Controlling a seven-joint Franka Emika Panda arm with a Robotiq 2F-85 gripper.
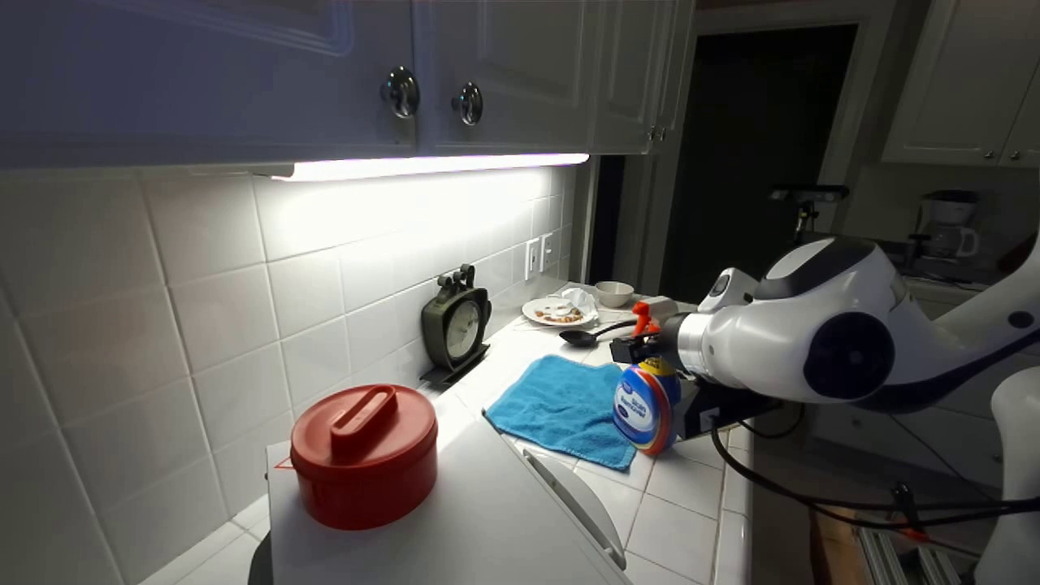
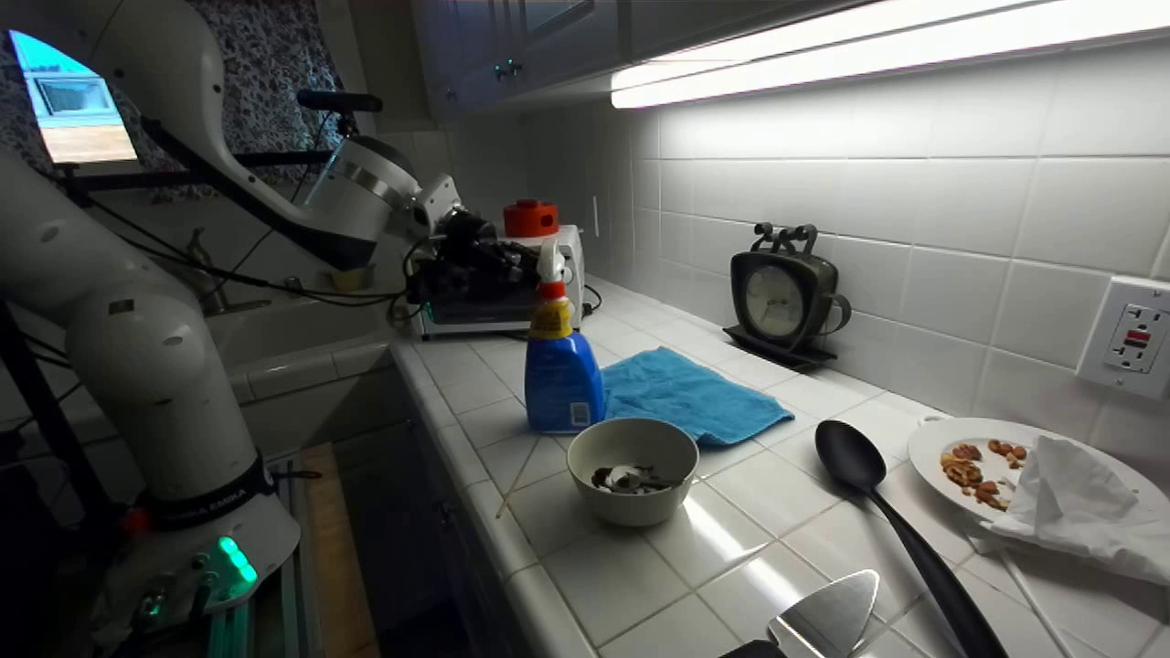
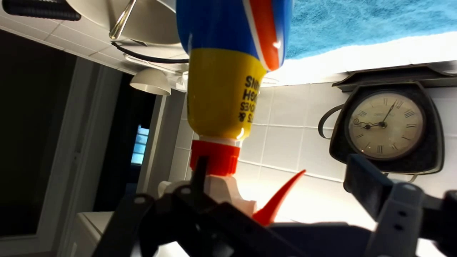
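A blue spray bottle with a yellow neck, red collar and red trigger stands upright on the tiled counter beside the blue cloth. My gripper is at the height of the bottle's collar and spray head. Its fingers stand apart. In the wrist view, one dark finger overlaps the red collar, while the other finger is well clear on the right. The red trigger shows in the gap between them. Whether the nearer finger touches the bottle I cannot tell.
A bowl stands close to the bottle. Nearby are a black spoon, a metal server and a plate of nuts. The clock stands by the wall; a red lidded pot sits on a white appliance.
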